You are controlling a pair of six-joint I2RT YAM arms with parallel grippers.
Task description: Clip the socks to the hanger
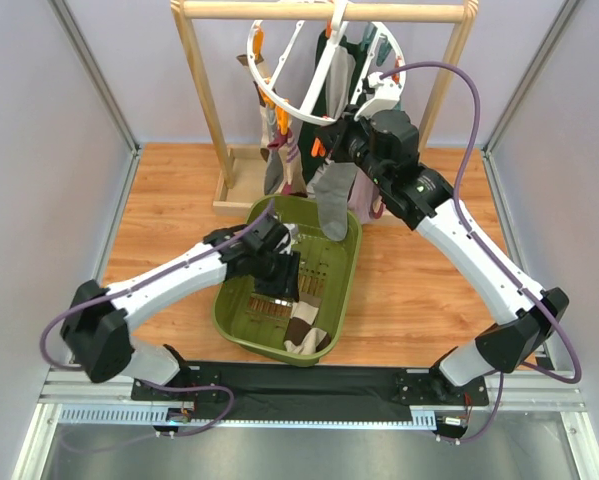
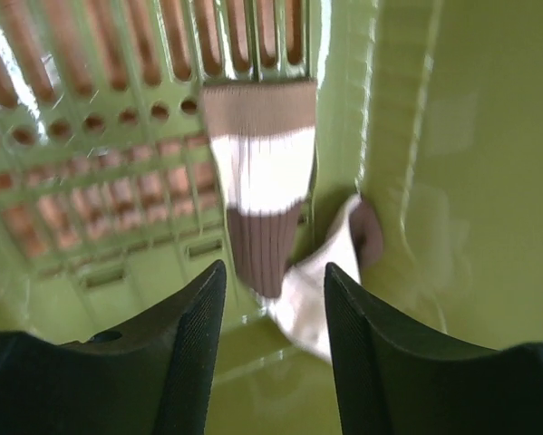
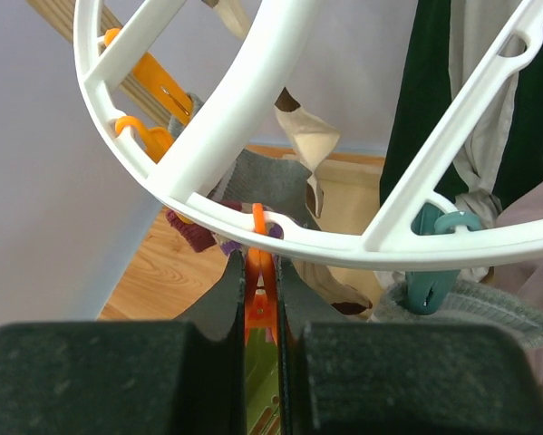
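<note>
In the green bin [image 1: 235, 318] lies a sock [image 1: 306, 315] with brown and cream bands; in the left wrist view it is the banded sock [image 2: 264, 172], beside a folded cream part [image 2: 312, 308]. My left gripper [image 1: 277, 280] hangs open over it, nothing between its fingers. My right gripper [image 1: 334, 135] is shut on an orange clip [image 3: 258, 263] at the lower rim of the white hanger [image 3: 334, 243]; whether a sock is in that clip is hidden.
The wooden rack [image 1: 324, 11] carries the hanger with several clips and hanging socks and cloths. The wooden table [image 1: 429, 300] has free room either side of the bin.
</note>
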